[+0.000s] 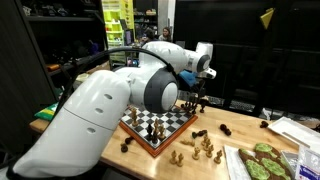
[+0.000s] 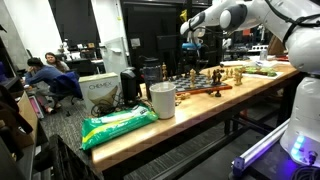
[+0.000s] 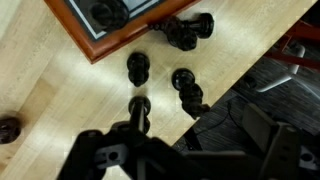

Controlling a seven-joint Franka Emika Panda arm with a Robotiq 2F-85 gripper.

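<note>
Below my gripper the wrist view shows a wooden table with several black chess pieces. The fingers stand wide open, and no piece is held between the fingers. A black piece lies near the table edge, just ahead of the gap. Two smaller black pieces, one at the upper left and one nearer the left finger, are close by. Another black piece lies beside the chessboard's brown frame. In exterior view 1 the chessboard is partly covered by the arm.
Tan chess pieces stand on the near side of the table. A white tray and a green-patterned mat occupy the right. In exterior view 2, a green bag and a white container sit at the table's near end.
</note>
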